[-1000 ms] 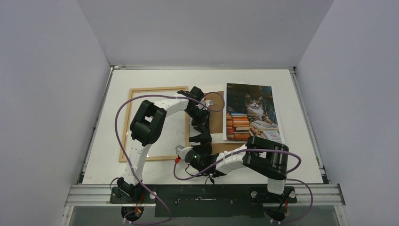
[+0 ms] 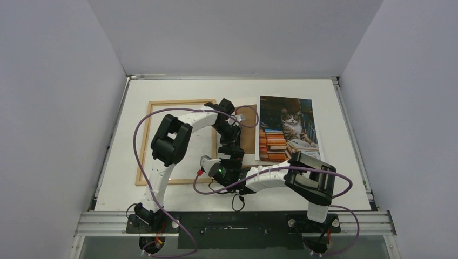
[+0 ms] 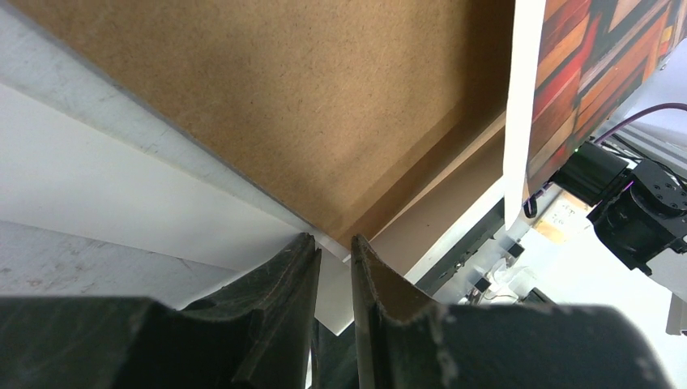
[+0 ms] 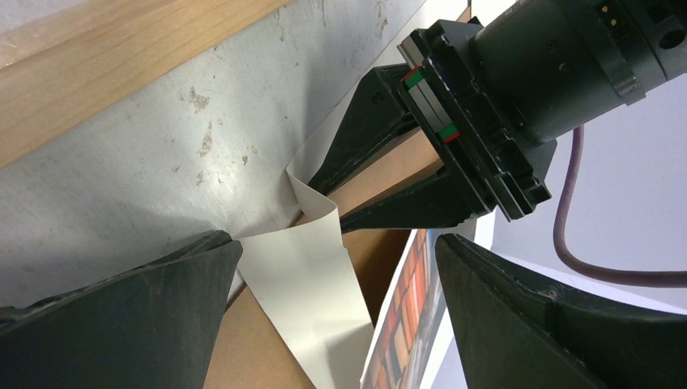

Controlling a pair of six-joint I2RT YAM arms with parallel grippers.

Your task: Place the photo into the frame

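The cat-and-books photo [image 2: 289, 124] lies right of the wooden frame [image 2: 143, 145]; brown board [image 2: 247, 140] with white sheet lies between. My left gripper is shut on the edge of a white sheet at the brown board's border. In the right wrist view, the left gripper's black fingers touch the folded white sheet [image 4: 300, 284]. My right gripper is open around that folded sheet, its fingers apart, close to the left gripper.
Both arms crowd the middle over the board. The white table [image 2: 345, 151] is clear at the far right and back. Grey side walls [image 2: 405, 124] bound the area.
The right arm has shifted slightly toward the back in the top view. The left arm, frame and photo look almost unchanged.
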